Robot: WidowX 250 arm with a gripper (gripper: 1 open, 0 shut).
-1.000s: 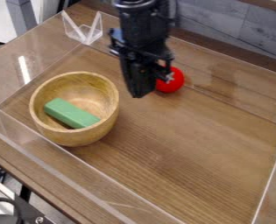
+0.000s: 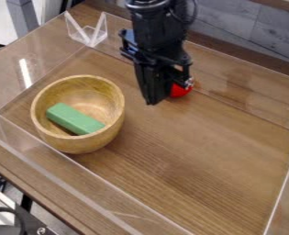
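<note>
My black gripper (image 2: 153, 87) hangs over the middle of the wooden table (image 2: 208, 165), shut, with nothing visible between its fingers. Just right of and behind it, a red round object (image 2: 181, 89) is partly hidden by the gripper. To the left, a tan bowl (image 2: 104, 96) holds a green block (image 2: 75, 119) lying tilted inside it.
A clear plastic item (image 2: 88, 29) stands at the back left. A wall (image 2: 263, 46) runs along the back right. The front and right of the table are bare.
My gripper has moved a little to the right, covering more of the red object. The bowl and block have stayed put.
</note>
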